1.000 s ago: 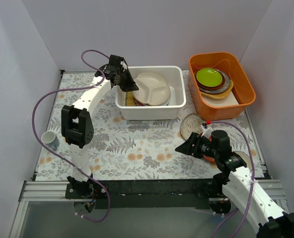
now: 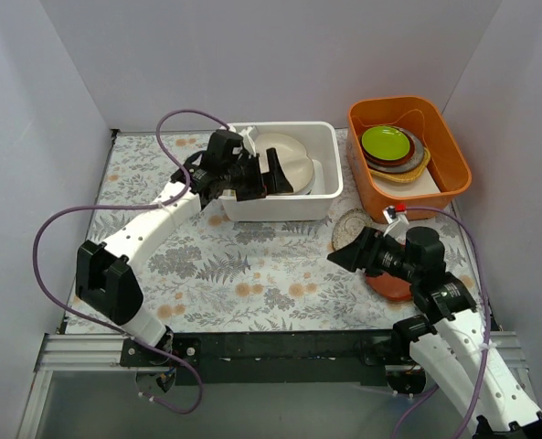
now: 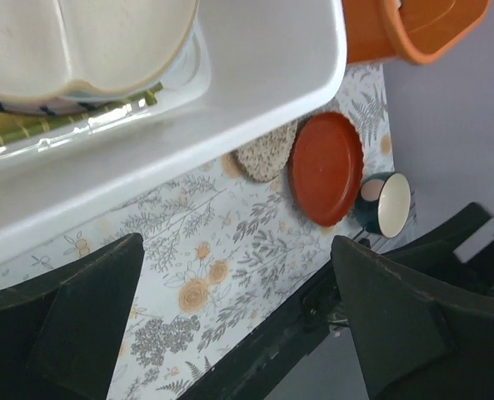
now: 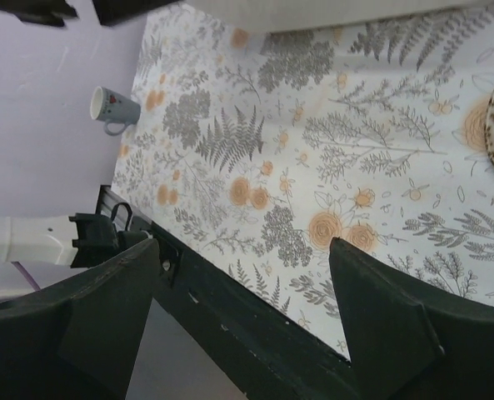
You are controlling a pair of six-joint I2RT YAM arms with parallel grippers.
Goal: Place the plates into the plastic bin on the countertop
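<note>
In the white bin (image 2: 333,197) lies a cream divided plate (image 2: 286,151), partly hidden by my left arm. My left gripper (image 2: 269,192) hangs over the bin's front left, open and holding nothing. The left wrist view shows that plate (image 3: 130,42) just beyond the fingers (image 3: 72,325). On the table, a speckled plate (image 3: 266,154) and a red plate (image 3: 326,167) rest side by side; my right gripper (image 2: 348,261) is over them, partly covering them from above. Its fingers (image 4: 405,321) stand apart, empty. In the orange bin (image 2: 371,187) sit several stacked plates, a green one (image 2: 386,143) on top.
A pale blue mug (image 4: 115,110) stands near the table's left side. Another cup, dark teal with a white inside (image 3: 394,205), is near the red plate. The patterned tabletop (image 2: 234,283) is clear at the front middle.
My left gripper has swung from the white bin's left rear, opened, and come forward and right over the bin. My right arm has shifted slightly right at its wrist.
</note>
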